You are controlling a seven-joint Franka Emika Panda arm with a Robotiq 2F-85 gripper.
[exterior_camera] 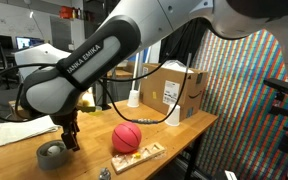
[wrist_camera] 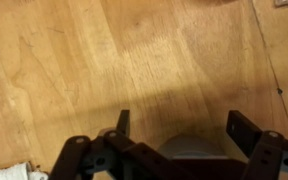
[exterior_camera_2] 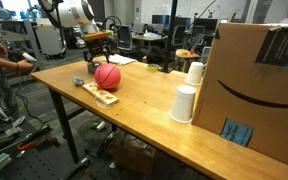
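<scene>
A grey ring (exterior_camera: 52,154), like a roll of tape, lies on the wooden table at the near left. Something pale shows in its middle. Just above and beside its right edge is my gripper (exterior_camera: 70,137), pointing down. In the wrist view the gripper is open, with its two fingers (wrist_camera: 122,122) wide apart. The grey ring (wrist_camera: 190,147) shows low between them, largely hidden by the gripper body. Bare wood fills most of that view.
A red ball (exterior_camera: 126,136) and a wooden block strip (exterior_camera: 137,157) lie to the right. A white cloth (exterior_camera: 24,131) is at the left. White cups (exterior_camera_2: 182,103) and a large cardboard box (exterior_camera_2: 254,80) stand at the far end. The middle of the table is clear.
</scene>
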